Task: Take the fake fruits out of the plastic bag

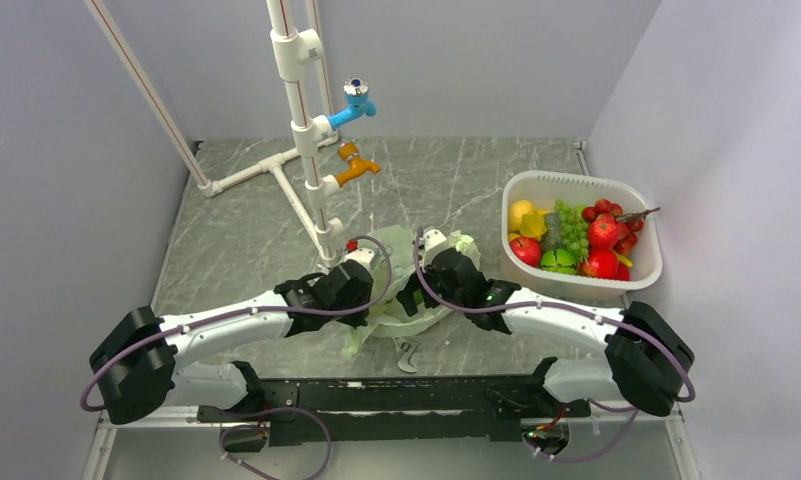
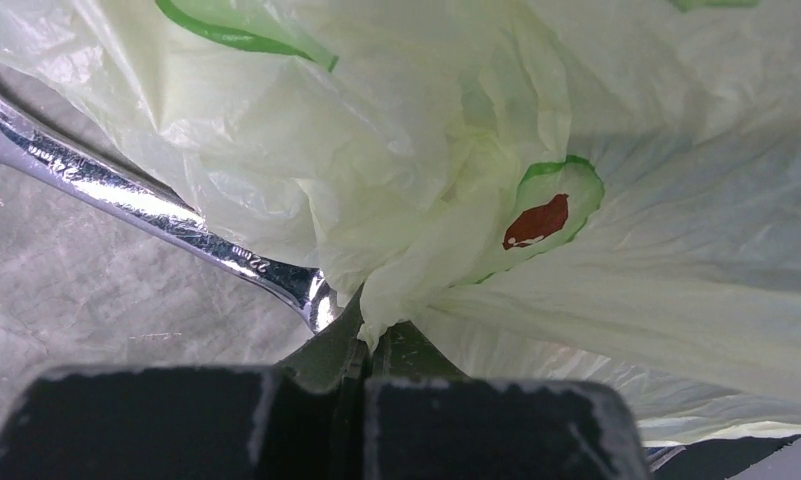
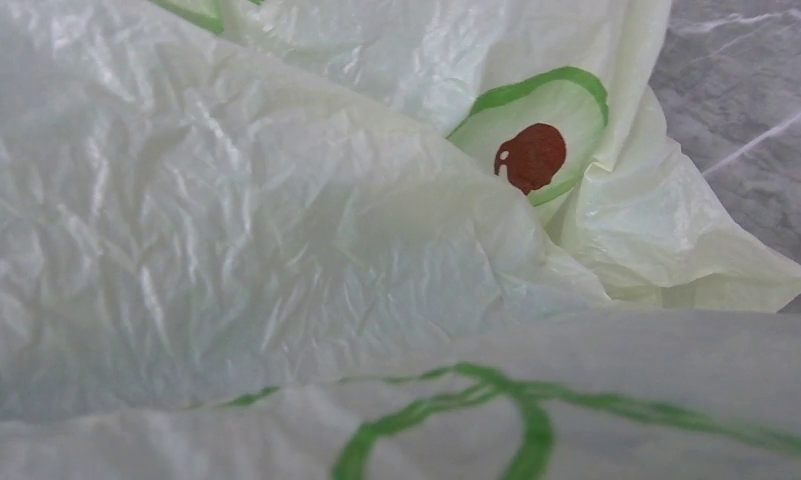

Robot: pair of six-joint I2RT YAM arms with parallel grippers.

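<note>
The pale green plastic bag [image 1: 418,325], printed with avocado shapes, lies crumpled in the middle of the table. My left gripper is shut on a gathered fold of this thin plastic [image 2: 416,270]. At the bag's opening, the right gripper [image 1: 409,300] reaches in from the right with its dark fingers apart. Bag plastic [image 3: 276,240] fills most of the right wrist view and hides those fingers and anything between them. I cannot make out any fruit inside the bag.
A white basket [image 1: 581,291] full of fake fruits stands at the right. Behind the bag rises a white pipe stand [image 1: 303,135] with blue and orange taps. A metal wrench [image 1: 406,357] lies at the bag's front edge. The back table is otherwise clear.
</note>
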